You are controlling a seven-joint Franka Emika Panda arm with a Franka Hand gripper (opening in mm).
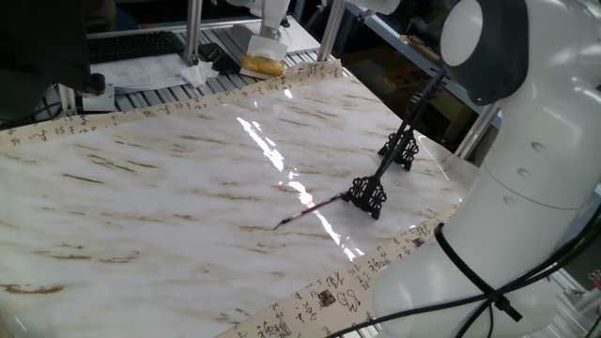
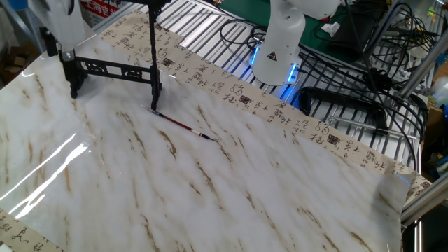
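A thin brush [image 1: 310, 211] with a dark red shaft lies on the marbled sheet [image 1: 141, 207], beside one foot of a black brush stand [image 1: 367, 195]. In exterior view 2 the same brush [image 2: 183, 127] lies just in front of the upright stand [image 2: 115, 70], nothing gripping it. My white hand [image 2: 66, 24] appears at the upper left there, with the gripper [image 2: 68, 56] at the stand's left post. Its fingers are too small and too covered to show how they stand, or whether anything is between them. Exterior view 1 shows mostly the marbled sheet, with my arm [image 1: 545, 122] on the right.
My arm's base [image 2: 275, 59] stands behind the sheet's inscribed border, with black cables and a black tray [image 2: 343, 108] to its right. A yellow-ended object [image 1: 263, 64] and a keyboard [image 1: 131, 45] lie beyond the far border. Most of the sheet is bare.
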